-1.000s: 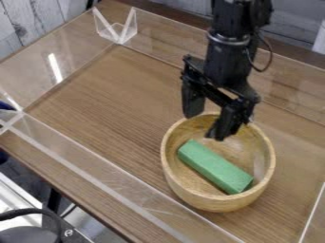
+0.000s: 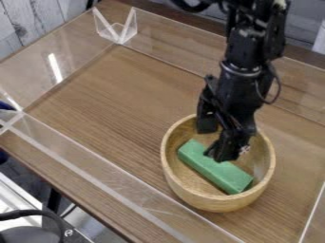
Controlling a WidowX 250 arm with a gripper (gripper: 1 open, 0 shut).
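Note:
A round light wooden bowl [image 2: 180, 173] sits on the table at the lower middle, with a green block [image 2: 218, 173] lying lengthwise inside it. My black gripper [image 2: 219, 135] hangs into the back of the bowl from above, open, its fingers above and around the block's upper end. I cannot tell whether it touches the block.
The wooden tabletop [image 2: 108, 95] is clear to the left of the bowl. A transparent strip runs along its left edge. A small clear object [image 2: 116, 27] stands at the back left. Black cables [image 2: 28, 218] lie at the lower left corner.
The gripper has turned and come down toward the block's upper end in the bowl. The bowl and block look unmoved.

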